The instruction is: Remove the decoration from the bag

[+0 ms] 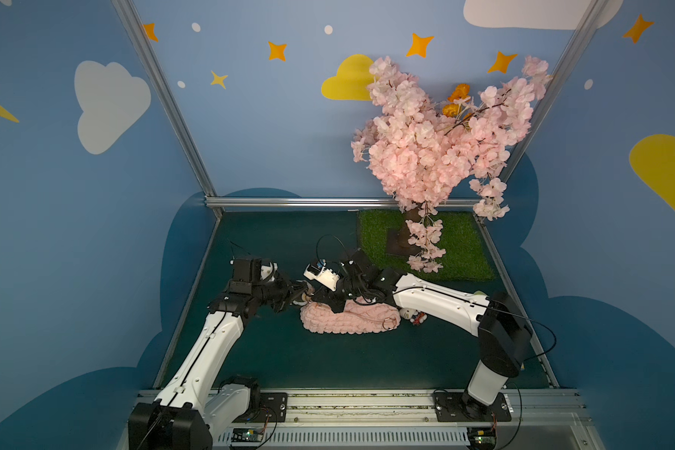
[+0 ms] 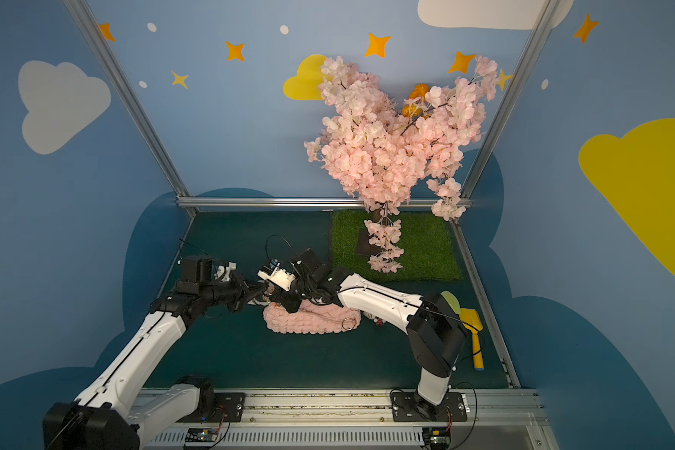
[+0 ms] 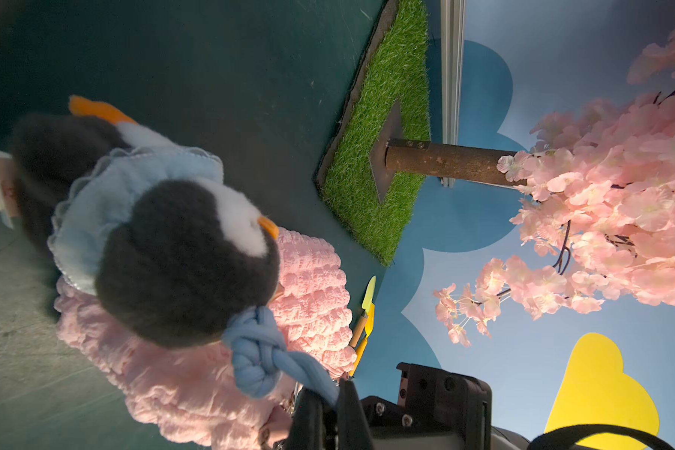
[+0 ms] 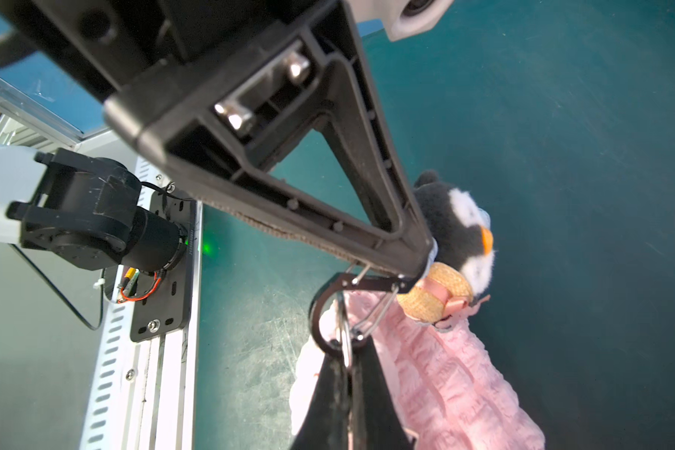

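Observation:
The pink puffy bag [image 1: 350,320] lies on the dark green floor. At its left end hangs the penguin decoration [image 3: 183,262], dark grey and white with a pale blue frilled collar; a knotted blue cord [image 3: 252,352] runs from its head. My left gripper is shut on that cord, close above the bag. The black clasp [image 4: 324,318], with silver wire parts, reaches from beside the left fingertip to my right gripper. There the right fingers are shut with a thin metal part of the clasp between them. The clasp's attachment to the bag is partly hidden.
A small white and red figure [image 1: 414,316] sits at the bag's right end, close under the right arm. Behind stands a blossom tree [image 1: 427,150] on a grass mat [image 1: 465,247]. A yellow tool [image 2: 474,337] lies far right. The floor in front is clear.

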